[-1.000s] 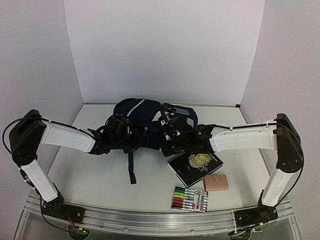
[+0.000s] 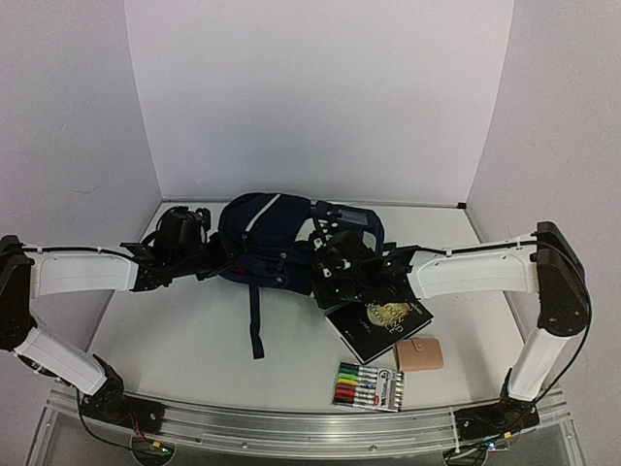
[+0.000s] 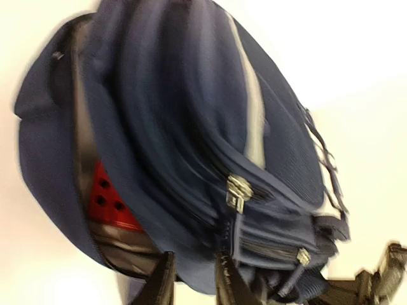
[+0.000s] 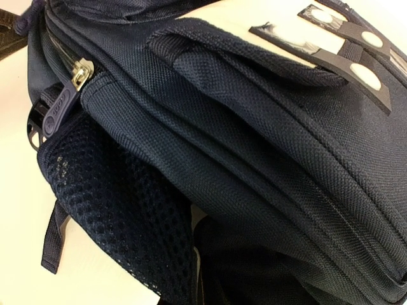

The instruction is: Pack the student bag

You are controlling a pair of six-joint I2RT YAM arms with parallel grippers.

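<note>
The navy student bag (image 2: 264, 221) lies on its side at the back of the table. In the left wrist view its compartment gapes, and a red perforated item (image 3: 109, 202) shows inside. My left gripper stands open at the bag's left end, close to a zipper slider (image 3: 238, 190) with a dark pull. My right gripper (image 2: 325, 291) is at the bag's front right side; its fingers are hidden in the right wrist view, near the mesh pocket (image 4: 117, 197). A black book (image 2: 374, 335), a pink wallet (image 2: 419, 355) and a pack of colored markers (image 2: 369, 386) lie in front.
A loose strap (image 2: 256, 325) trails from the bag toward the front. The white table (image 2: 184, 345) is bare at front left. Pale walls close in the back and both sides. My right forearm passes just behind the book.
My left arm has drawn back to the left along the bag's front, uncovering more of its left end. The right arm and the loose items have stayed put.
</note>
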